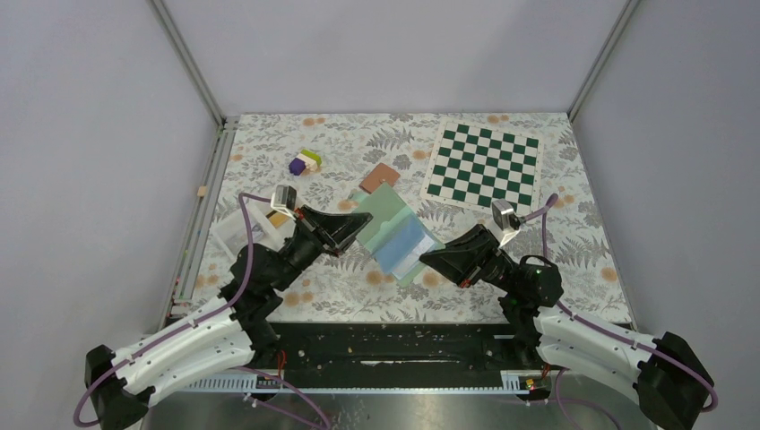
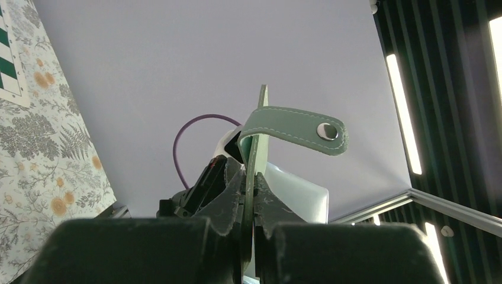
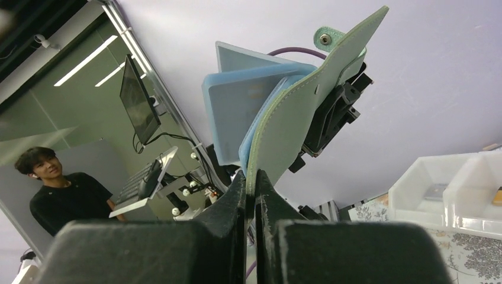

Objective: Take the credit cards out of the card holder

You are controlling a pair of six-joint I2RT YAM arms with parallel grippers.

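Note:
A pale green card holder [image 1: 384, 211] hangs opened out between my two arms above the table. My left gripper is shut on one edge of its cover, and the strap with a metal snap sticks out beyond. At the opposite edge my right gripper is shut on the green cover [image 3: 290, 127]. Light blue pages [image 3: 237, 100] fan out from the inside of the holder in the right wrist view. From above, a blue page [image 1: 401, 249] faces up near the right gripper [image 1: 428, 260]. I cannot tell whether cards sit in the pages.
A white divided tray [image 1: 235, 235] stands at the left, partly behind the left arm. A brown card-like piece [image 1: 380, 176] lies behind the holder. A green checkerboard [image 1: 484, 166] is at the back right, a small coloured toy [image 1: 306, 162] at the back left.

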